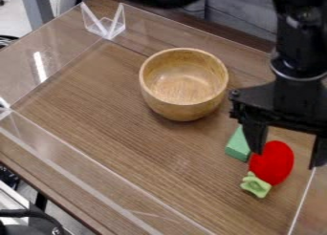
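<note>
My black gripper (284,130) fills the right side of the camera view, its fingers open and hanging above a red rounded object (271,163). Under the red object is a light green piece (255,185), and a green block (238,145) lies just left of it, partly behind the gripper.
A tan wooden bowl (182,84) sits at the upper middle of the wooden table (109,153). A clear plastic item (105,19) is at the upper left. The left and lower middle of the table are clear.
</note>
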